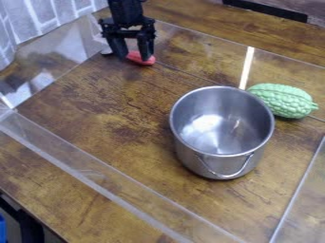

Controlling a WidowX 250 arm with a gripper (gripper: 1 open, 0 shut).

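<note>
My black gripper is at the top left of the camera view, its fingers pointing down over a small red object. Whether it is open or shut, and whether it touches the red object, I cannot tell. A grey or white item behind the gripper is partly hidden.
A large steel pot stands right of centre, with a green bumpy vegetable behind it to the right. The wooden table is bare at the left and front. Clear panels edge the area.
</note>
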